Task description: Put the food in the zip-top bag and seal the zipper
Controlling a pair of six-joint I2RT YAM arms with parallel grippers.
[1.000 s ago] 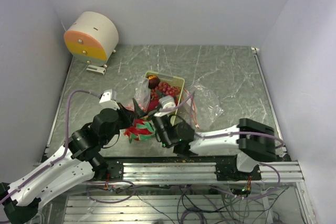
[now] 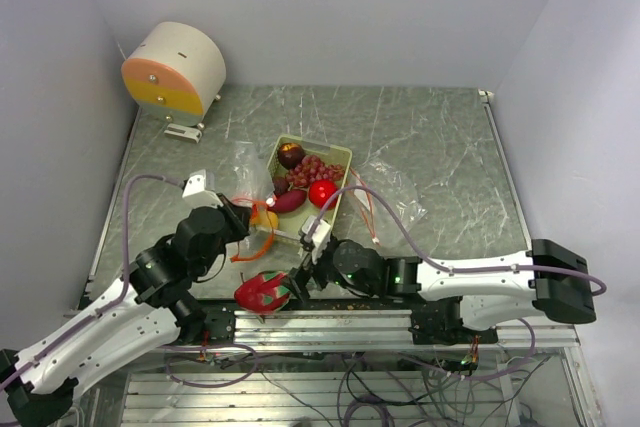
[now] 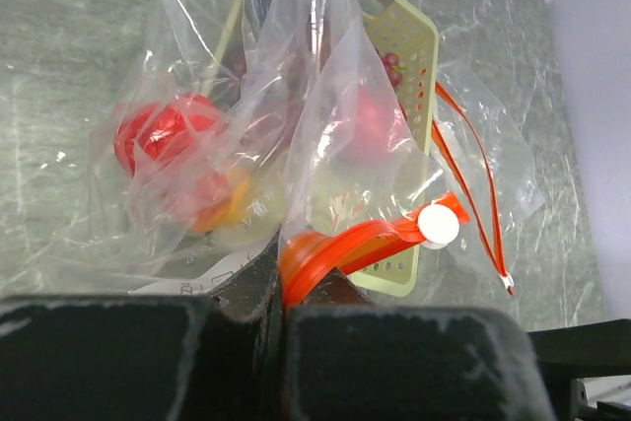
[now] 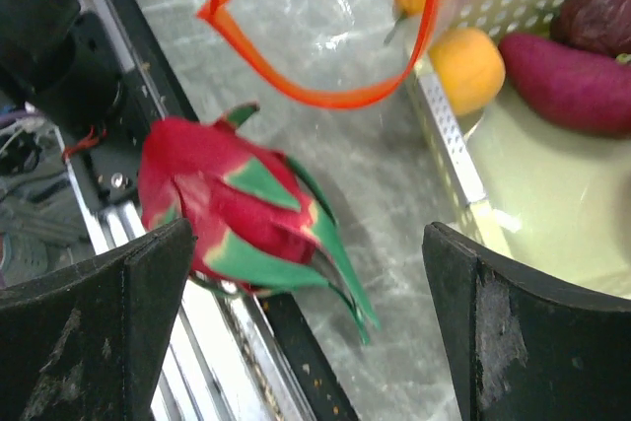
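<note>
A clear zip bag with orange zipper (image 3: 360,242) hangs from my left gripper (image 2: 240,212), which is shut on its mouth; red and yellow food shows through it. A green basket (image 2: 343,157) holds grapes, a red fruit, a purple sweet potato (image 4: 562,86) and a yellow fruit (image 4: 463,71). A red dragon fruit (image 4: 222,199) with green tips lies at the front edge of the counter, outside bag and basket. My right gripper (image 2: 310,272) stands open just over it, nothing between its fingers.
A second clear bag (image 2: 395,197) lies right of the basket. A white cylinder with orange front (image 2: 170,67) stands at the back left. The back and right of the counter are otherwise clear. Metal rails run along the front.
The dragon fruit has come down toward the front edge from beside the bag. My right gripper has moved from the bag down toward the fruit. The left arm holds still.
</note>
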